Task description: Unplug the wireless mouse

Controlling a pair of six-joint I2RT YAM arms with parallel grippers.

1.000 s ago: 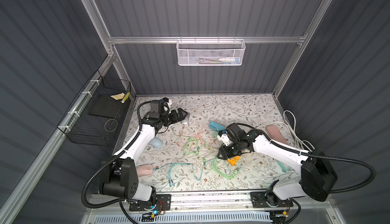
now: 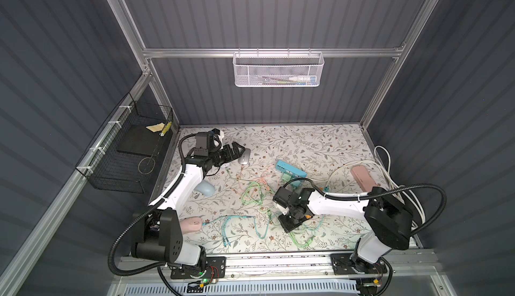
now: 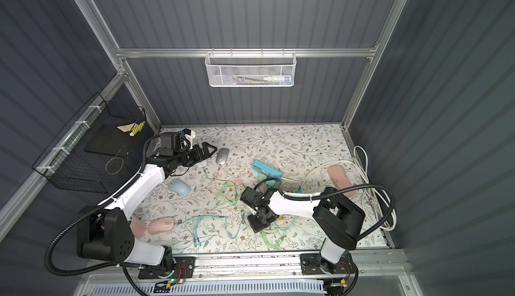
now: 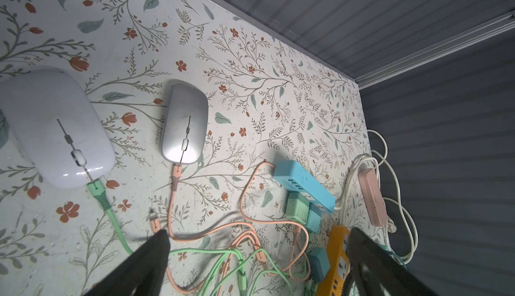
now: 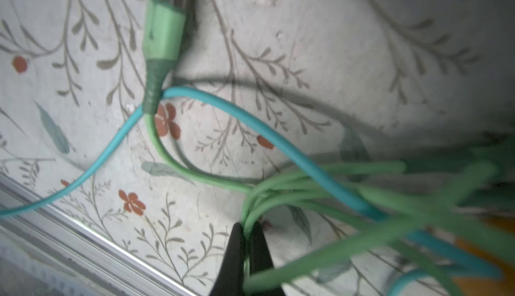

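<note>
In the right wrist view my right gripper is shut on a thin green cable (image 5: 203,176), part of a looped bundle. One green plug (image 5: 163,30) of it points up, bare metal showing. My left gripper stands open above the back left of the table, nothing between its blurred fingers. Below it lie a grey mouse (image 4: 185,121) with an orange cable (image 4: 176,180) in its front and a lilac mouse (image 4: 59,129) with a green cable plugged in. A light-blue mouse (image 2: 205,188) and a pink mouse (image 2: 190,224) on a blue cable lie further forward.
A turquoise hub (image 4: 305,183) sits mid-table with a green plug block (image 4: 296,207); an orange hub (image 4: 338,258) is nearby. A pink box (image 2: 363,178) and white cords lie at right. Tangled orange and green cables cover the middle; the back is otherwise clear.
My right gripper has moved left and towards the front edge, the arm now covering the orange hub in the top left view. The left arm has shifted only slightly left.
</note>
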